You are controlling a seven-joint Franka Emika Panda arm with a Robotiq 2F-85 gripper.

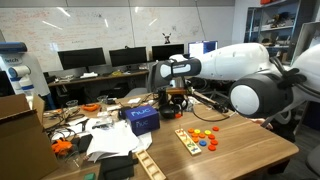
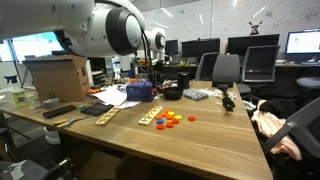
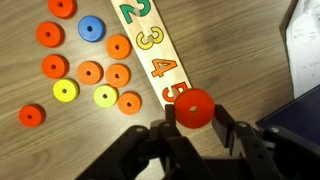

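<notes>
In the wrist view my gripper is shut on an orange-red disc, held well above the table. Below it lies a pale wooden number board with the red and yellow-green digits 2, 3, 4 and 5 showing; the disc hides part of the board's end. Loose discs lie left of the board: several orange ones, a blue one and two yellow ones. In exterior view 1 the gripper hangs over the far end of the board.
A blue box stands left of the gripper, with white papers in front of it. A second wooden board lies near the front edge. A dark pan sits behind. The table's right side is bare.
</notes>
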